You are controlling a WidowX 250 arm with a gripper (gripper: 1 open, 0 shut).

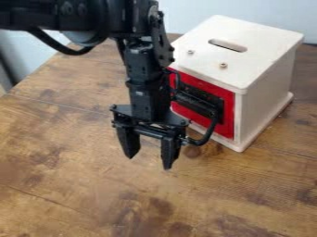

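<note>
My black gripper [148,148] hangs at centre, fingers pointing down and spread apart, nothing between them, above the bare wooden table. Behind it and to its right stands a pale wooden box [258,106] with a slot in its top, two small knobs or screws and a red front panel [220,93]. The arm and a black cable cover much of that panel.
The wooden table [74,185] is clear to the left and in front. A pale wall and the table's back edge lie at the upper left.
</note>
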